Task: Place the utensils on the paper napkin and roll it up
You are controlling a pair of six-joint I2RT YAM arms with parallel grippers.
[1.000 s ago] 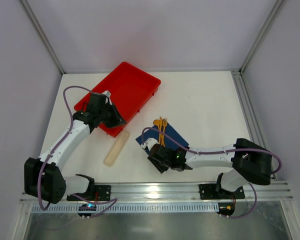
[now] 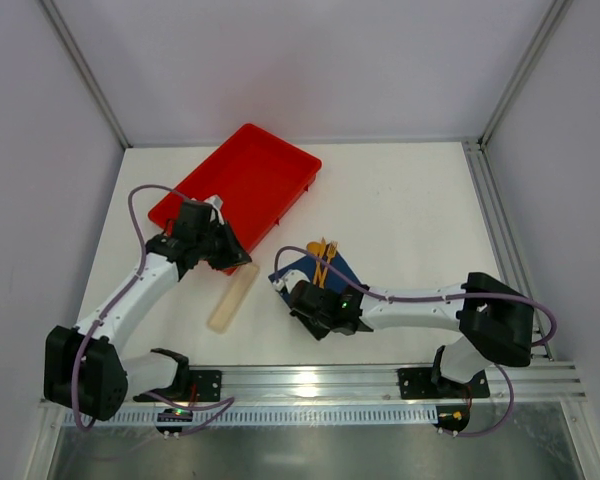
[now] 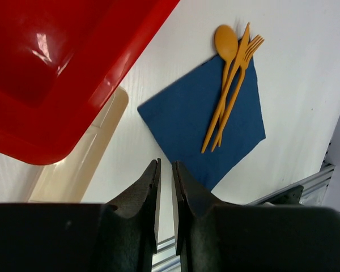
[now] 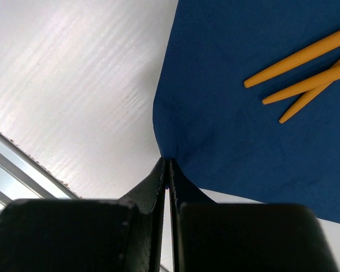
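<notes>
A dark blue napkin lies spread on the white table, with an orange spoon, knife and fork bunched across it. Their heads stick out past its far edge; the handles taper toward its middle. In the right wrist view my right gripper is shut on a corner of the napkin, which puckers slightly at the fingertips. Just a narrow gap shows between the fingers of my left gripper, and nothing is in it. It hangs above the table, left of the napkin. The right arm partly covers the napkin from above.
A red tray, empty where it shows, stands at the back left, close by my left gripper. Below it lies a long beige holder. The table's back right is free. A metal rail runs along the front edge.
The left gripper has come forward a little, away from the red tray. My right gripper has shifted slightly left, and the napkin's right side has drawn in a bit with it.
</notes>
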